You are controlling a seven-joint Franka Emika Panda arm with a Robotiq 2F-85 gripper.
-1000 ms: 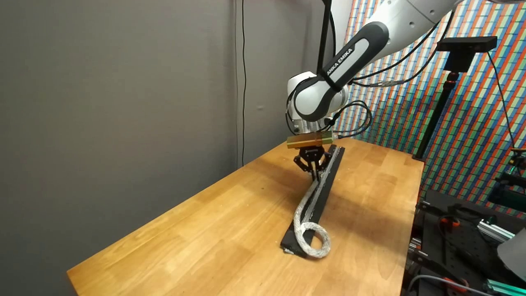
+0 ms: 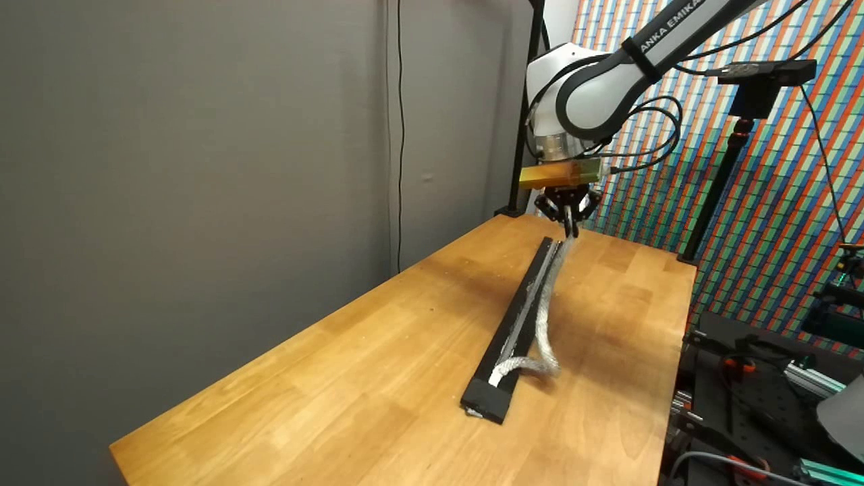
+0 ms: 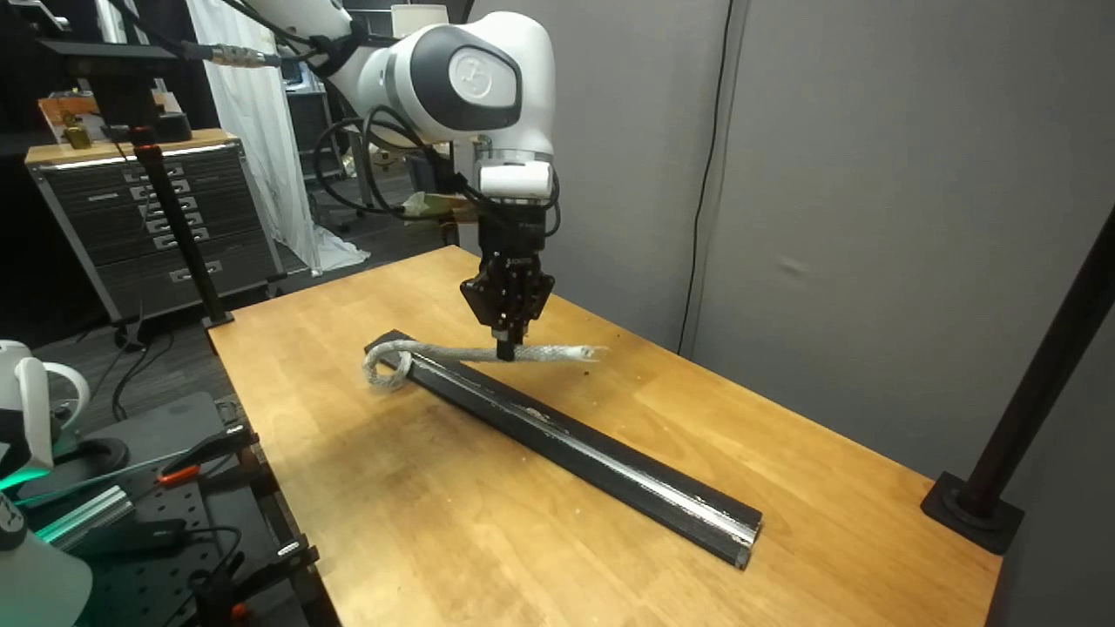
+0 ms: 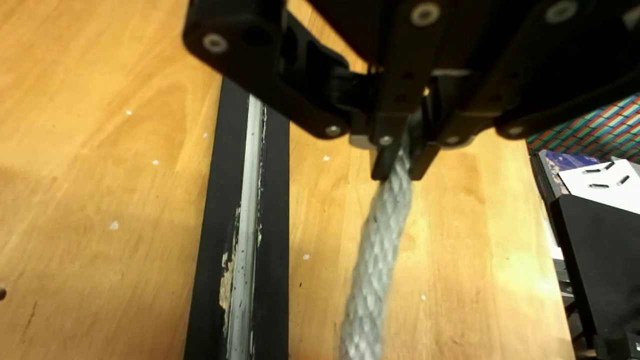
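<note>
My gripper is shut on a grey-white braided rope (image 4: 378,258), which hangs down from between its fingertips. In exterior view 2 the rope (image 3: 449,352) stretches to the left and bends into a loop; its frayed free end sticks out to the right of my gripper (image 3: 509,350). Lying on the table is a long black board (image 3: 627,470) with a light groove along its length. Seen from exterior view 1, the gripper (image 2: 571,231) is raised to the right of the board's middle, and the rope (image 2: 544,316) runs along the right side of the board (image 2: 494,356), curling onto its near end.
The wooden table (image 2: 364,364) is otherwise clear on both sides of the board. A black stand (image 3: 977,502) rises at one table corner, another (image 3: 183,225) at the opposite side. A dark cart with tools (image 2: 753,421) stands beside the table.
My gripper, holding the rope, has moved rightward and upward. The rope has shifted from the board's left side to its right, and its round loop has opened into a bend.
</note>
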